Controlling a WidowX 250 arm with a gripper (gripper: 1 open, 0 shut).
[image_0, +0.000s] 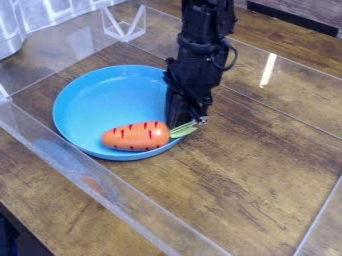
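Note:
An orange toy carrot (134, 136) with dark stripes lies in the blue plate (91, 105), its green leaves poking out over the right rim. My black gripper (182, 119) is low at the plate's right edge, its tip at the carrot's leafy end. The fingertips are dark and partly hidden, so whether they are on the leaves is unclear.
A clear plastic wall (94, 185) runs diagonally along the left front. The wooden table (254, 180) is clear to the right of the plate. A white object (14, 25) stands at the back left.

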